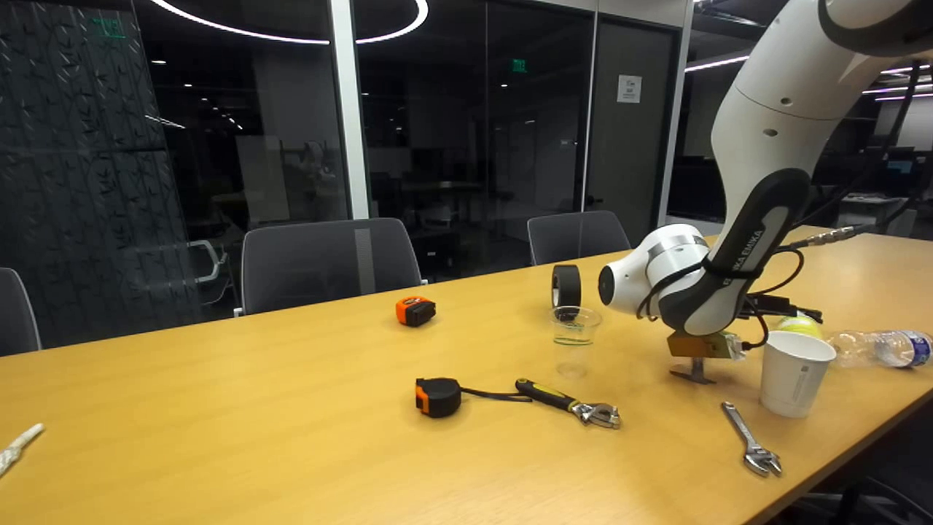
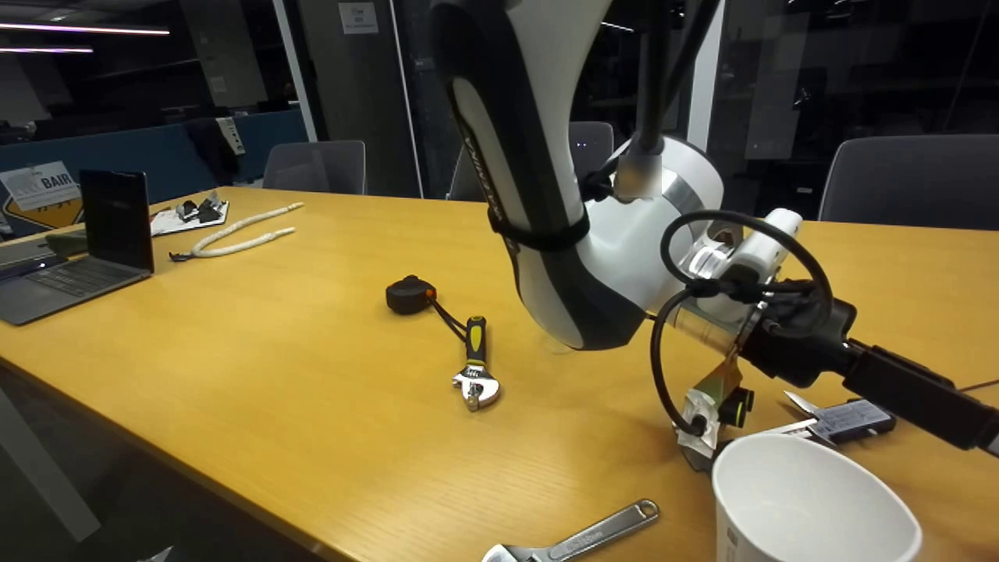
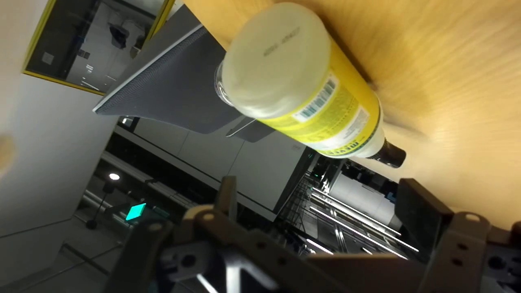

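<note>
In the wrist view, my gripper stands open, its dark fingers (image 3: 422, 210) wide apart with nothing between them. Beyond them a yellow-labelled bottle (image 3: 337, 117) appears to lie on its side on the table. Its pale round base faces the camera and its black tip points away. Bottle and fingers look apart. Only a little of the yellow bottle (image 1: 800, 325) shows in exterior view 1, low behind the white paper cup (image 1: 796, 375). Exterior view 2 shows the black gripper body beyond the cup, pointing right.
Near the arm are a clear plastic bottle (image 1: 879, 347), a small wrench (image 1: 750, 440), a caliper (image 2: 852, 421) and a clear cup (image 1: 574, 341). Farther left lie a yellow-handled wrench (image 1: 568, 402), tape measures (image 1: 437, 397) and a black tape roll (image 1: 566, 290). The left tabletop is mostly clear.
</note>
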